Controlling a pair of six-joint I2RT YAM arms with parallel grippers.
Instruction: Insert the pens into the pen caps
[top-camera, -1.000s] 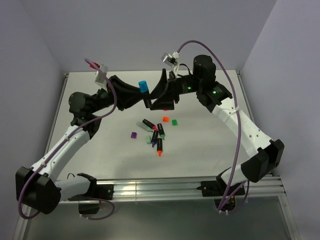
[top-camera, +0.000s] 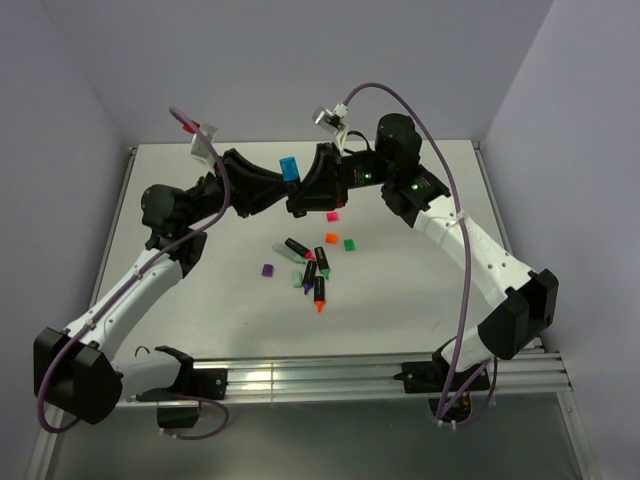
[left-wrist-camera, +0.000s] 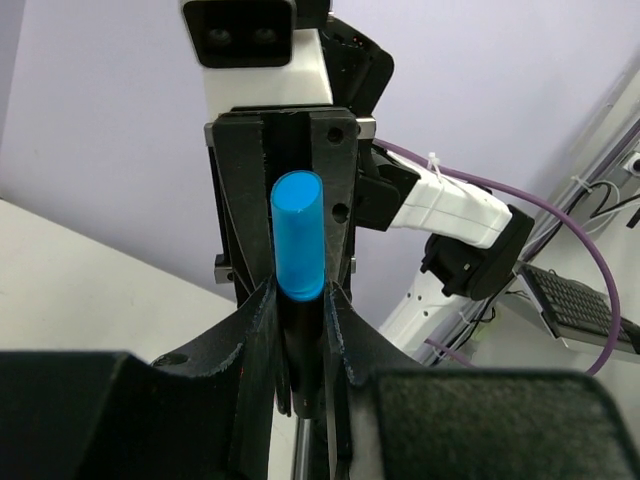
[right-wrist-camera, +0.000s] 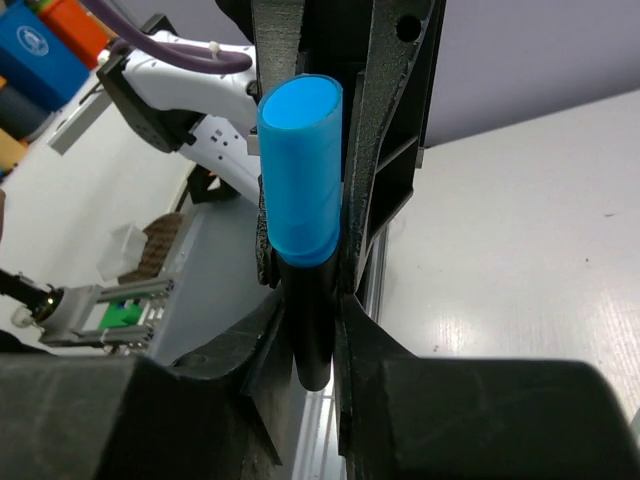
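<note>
A black pen (left-wrist-camera: 301, 345) is held upright in the air, with a smooth blue cap-like end (top-camera: 289, 169) pointing up. My left gripper is shut on its dark body just below the blue part. From the other side, my right gripper is shut on the same body, so the two grippers meet around it. The lower end of the black body shows beneath the fingers in both wrist views. On the table lie several black pens with coloured tips, among them an orange-tipped one (top-camera: 319, 291) and a pink-tipped one (top-camera: 298, 248).
Small coloured pen caps, purple (top-camera: 267, 270), orange (top-camera: 331, 238), green (top-camera: 349, 245) and pink (top-camera: 332, 216), sit around the pens. Two pale greenish pieces lie beside them. Both sides of the white table (top-camera: 420, 290) are clear. A metal rail (top-camera: 330, 375) runs along the front.
A second ago my right gripper was open beside the pen; it has moved left and shut around the body. My left arm and the pen have barely moved. Nothing on the table differs.
</note>
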